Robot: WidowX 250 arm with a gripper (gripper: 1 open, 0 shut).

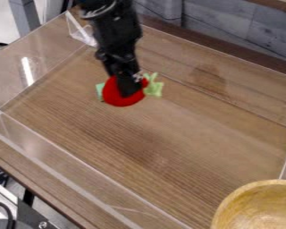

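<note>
My gripper [126, 80], black, hangs over the left middle of the wooden table, shut on a red round object with a green top [124, 96], perhaps a toy strawberry or tomato. A green block [100, 90] lies mostly hidden behind it. Whether the red object touches the table or the block is unclear.
A yellow bowl [256, 210] sits at the bottom right corner. Clear plastic pieces stand at the left edge and behind the arm. The middle and right of the table are otherwise clear.
</note>
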